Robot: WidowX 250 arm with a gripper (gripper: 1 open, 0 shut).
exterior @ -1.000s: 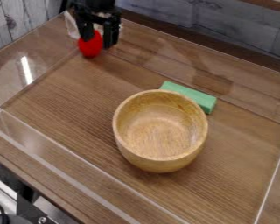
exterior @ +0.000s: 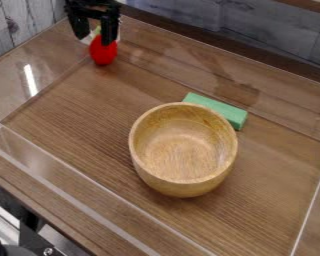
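My gripper (exterior: 91, 16) is a dark shape at the top left of the camera view, above a red object (exterior: 104, 52) that stands on the wooden table (exterior: 69, 150). A pale item (exterior: 96, 35) sits just behind the red object, partly hidden by the gripper. My gripper's two dark fingers are apart, with a gap between them.
A large round wooden bowl (exterior: 183, 170) takes up the lower middle right. A green block (exterior: 215, 110) lies to its upper right. The left and middle of the table are clear. The table's edge runs along the left.
My gripper has moved up and left, away toward the back edge. It is still over the red object, which is still partly covered.
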